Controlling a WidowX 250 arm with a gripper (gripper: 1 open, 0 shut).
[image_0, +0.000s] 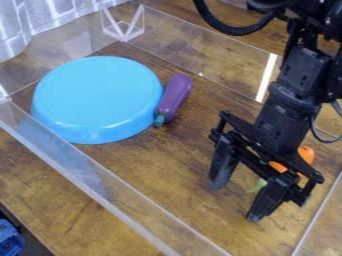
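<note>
My black gripper (241, 182) hangs low over the wooden floor at the right, its two fingers spread apart. Behind and beneath it, mostly hidden, lies an orange carrot (303, 153) with green leaves. Left of the gripper are a purple eggplant (173, 98) and a round blue plate or lid (95, 90).
A clear plastic wall (94, 192) runs diagonally along the lower left, with another along the back. The wooden middle (140, 165) between plate and gripper is clear. A small blue object (8, 239) sits at the bottom left corner.
</note>
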